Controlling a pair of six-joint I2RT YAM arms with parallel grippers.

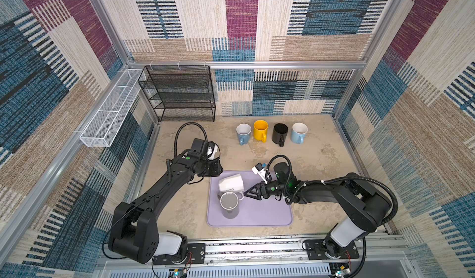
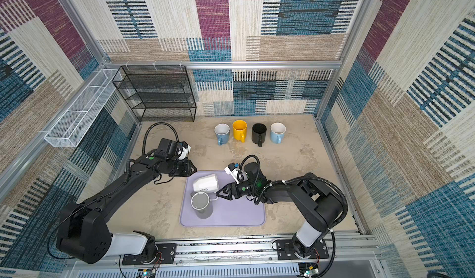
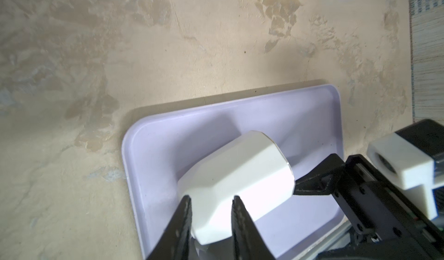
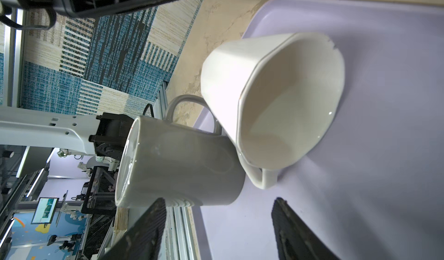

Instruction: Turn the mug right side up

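Note:
The white mug (image 1: 231, 183) lies on its side in the lavender tray (image 1: 262, 218). In the right wrist view, its open mouth (image 4: 296, 98) faces my right gripper, with its handle (image 4: 264, 177) low by the rim. Beside it stands a grey mug (image 1: 230, 208); whether its mouth or base is on top is unclear. My left gripper is open above the white mug's closed end, with a narrow gap between its fingers. The right one, more widely open, is just right of the mugs in the top left view. Neither holds anything.
Several mugs, among them a yellow mug (image 1: 260, 129) and a black mug (image 1: 280, 133), stand in a row at the back. A black wire rack (image 1: 180, 100) stands back left. The tray's right half is bare, partly under the right arm.

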